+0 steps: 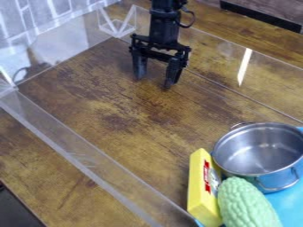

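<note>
My black gripper (157,64) hangs low over the wooden floor of the tray at the top centre of the view, its two dark finger assemblies spread apart to either side. Nothing lies between them.
At the lower right are a steel pot (257,155), a yellow box (201,186) and a green corn-like object (246,206) on a blue surface (289,208). Clear plastic walls edge the wooden tray (119,133), whose middle is bare.
</note>
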